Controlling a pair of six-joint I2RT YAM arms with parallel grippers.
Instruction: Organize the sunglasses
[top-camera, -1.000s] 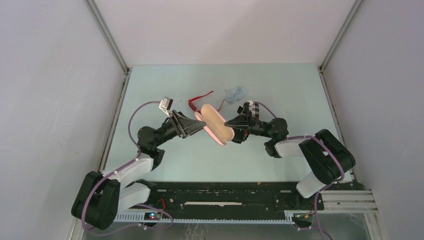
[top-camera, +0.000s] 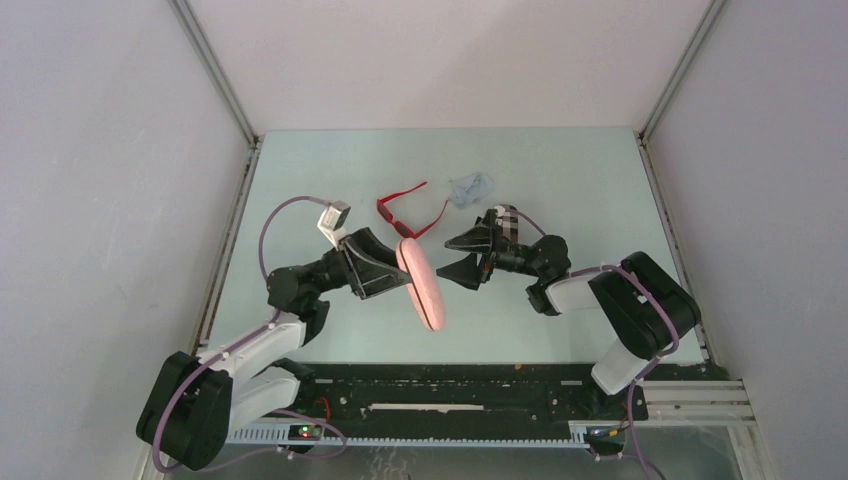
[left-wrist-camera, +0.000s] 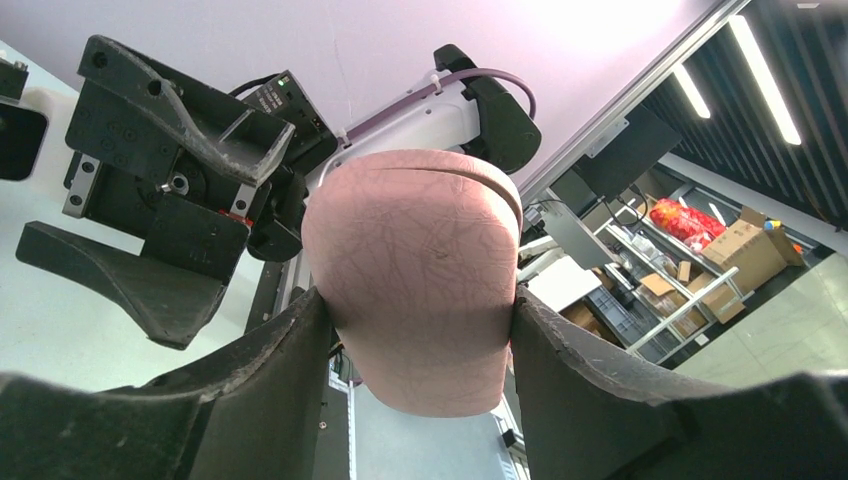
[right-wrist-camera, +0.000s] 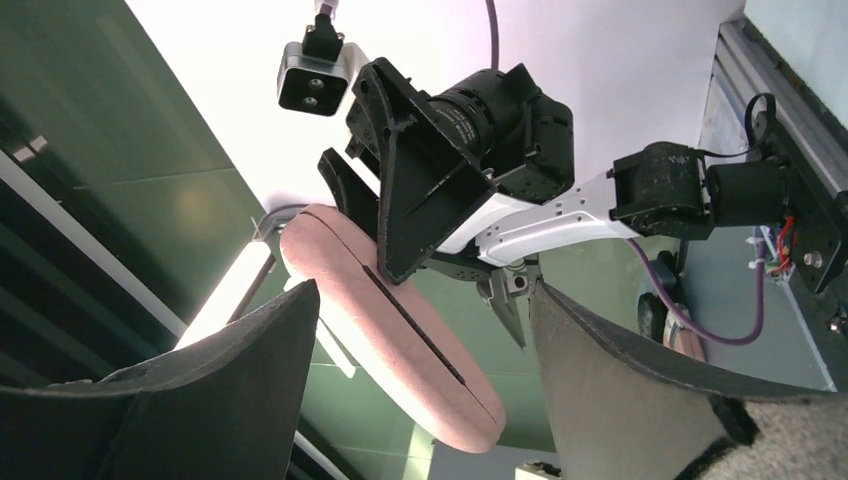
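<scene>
A pink sunglasses case (top-camera: 424, 288) is closed and hangs above the table between the arms. My left gripper (top-camera: 405, 279) is shut on it, and in the left wrist view the case (left-wrist-camera: 415, 270) is squeezed between both fingers. Just right of the case, my right gripper (top-camera: 452, 258) stands open and apart from it, nothing between its fingers. Red sunglasses (top-camera: 404, 230) lie on the table behind the case, temples unfolded, one end close to the case's upper edge. A light blue cloth (top-camera: 470, 189) lies crumpled behind the right gripper.
The pale table (top-camera: 340, 170) is bare along the back and at the front. The arm bases stand at the front corners, by a dark rail (top-camera: 440, 385) along the front edge.
The case stood open, with my right gripper at its right half. Now it is closed, the right gripper has opened and come away, and more of the sunglasses shows.
</scene>
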